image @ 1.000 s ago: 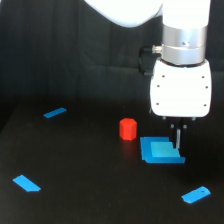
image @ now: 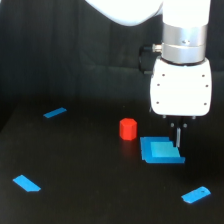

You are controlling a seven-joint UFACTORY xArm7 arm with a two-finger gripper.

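Note:
A red hexagonal block (image: 128,129) stands on the dark table near the middle. To its right and slightly nearer, a blue square (image: 150,157) lies flat, with a lighter blue patch (image: 162,149) on it. My gripper (image: 178,140) points down over the right part of that patch, to the right of the red block and apart from it. Its fingers look thin and small here, and whether they are apart or together does not show.
Strips of blue tape mark the table at the back left (image: 55,113), the front left (image: 26,184) and the front right (image: 196,195). Bare dark table lies to the left and in front. A dark curtain (image: 60,50) hangs behind.

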